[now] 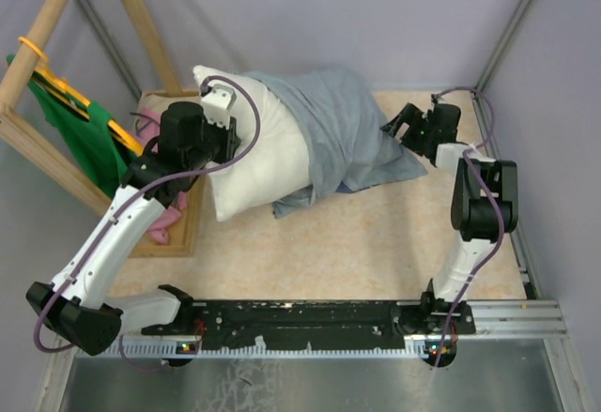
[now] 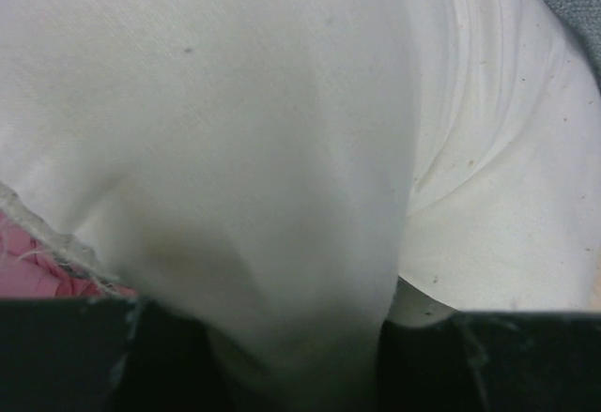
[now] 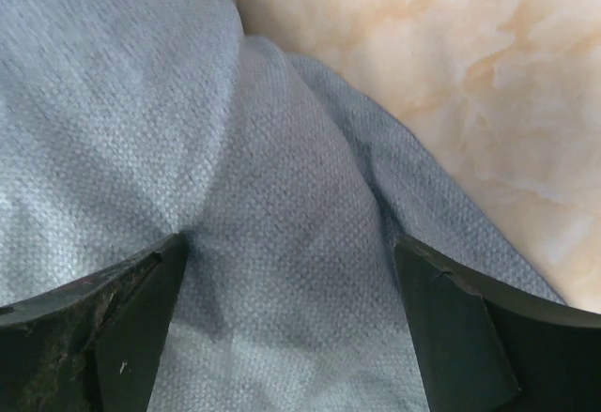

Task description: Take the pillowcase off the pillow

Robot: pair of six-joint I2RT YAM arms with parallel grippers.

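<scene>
The white pillow [image 1: 268,154] sticks out on the left from the blue-grey pillowcase [image 1: 343,116], which still covers its right part. At the pillow's left end, my left gripper [image 1: 230,138] is closed around white fabric, which bunches between its dark fingers in the left wrist view. My right gripper [image 1: 402,123] stands open over the pillowcase's flat right end. In the right wrist view, grey cloth [image 3: 282,196] lies between and below its spread fingers. Fingertip contact with the cloth there is unclear.
Left of the pillow stands a wooden frame [image 1: 192,220] with pink cloth [image 1: 164,224] inside and green cloth [image 1: 80,130] hanging above. The tabletop [image 1: 310,252] is bare in front of the pillow and to the right.
</scene>
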